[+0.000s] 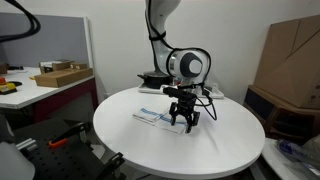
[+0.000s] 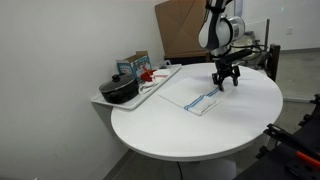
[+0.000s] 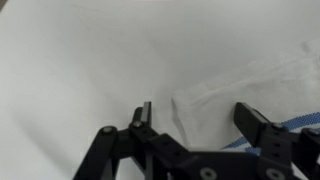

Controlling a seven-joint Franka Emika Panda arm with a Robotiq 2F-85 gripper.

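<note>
A white cloth with blue stripes lies spread flat on the round white table. Close over its right end is my gripper, pointing down. In the wrist view the gripper has a clear gap between its dark fingers, with a corner of the cloth lying below and between them. One finger stands over bare table, the other over the cloth. Whether the fingertips touch the cloth, I cannot tell. From the other side, the cloth shows its striped edge toward the front, below the arm.
A black lidded pot stands on a light tray at the table's edge, beside a blue-and-white box. Brown boxes sit off to the left. The table's front and right are bare.
</note>
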